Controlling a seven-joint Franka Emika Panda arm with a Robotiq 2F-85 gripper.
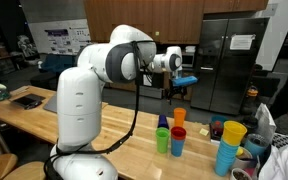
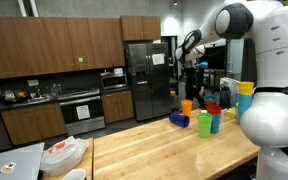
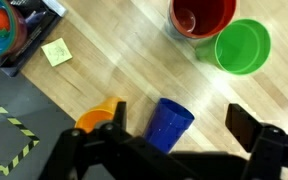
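My gripper is open, its dark fingers (image 3: pixel 246 127) wide apart with nothing gripped. In exterior view 1 the gripper (image 1: pixel 182 92) hangs in the air above the table. A dark blue cup (image 3: pixel 168 126) appears below and between the fingers in the wrist view; in exterior view 2 this blue cup (image 2: pixel 179 119) seems to lie on its side. Close by is an orange cup (image 3: pixel 96 114), upright in exterior view 1. A green cup (image 3: pixel 243 47) and a red cup (image 3: pixel 201 16) stand beside each other.
A tall stack of blue and yellow cups (image 1: pixel 228 146) stands at the right of exterior view 1. Bowls and other items (image 1: pixel 254 145) crowd that side. A small yellow note (image 3: pixel 56 52) lies on the wood. The table's left part (image 2: pixel 129 152) is largely clear in exterior view 2.
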